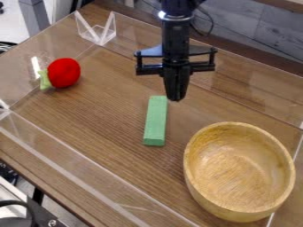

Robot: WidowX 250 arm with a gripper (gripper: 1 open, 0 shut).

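The black gripper (176,94) hangs over the middle of the wooden table, its fingertips shut with nothing visible between them. Just below and left of it lies a long green block (155,121). A wide tan bowl (238,173) sits at the lower right. A red ball (64,73) lies at the left, with a small pale green item (44,77) beside it.
A clear plastic V-shaped piece (97,28) stands at the back left. The table (95,160) is clear at the lower left and behind the bowl on the right. A wall runs along the back right edge.
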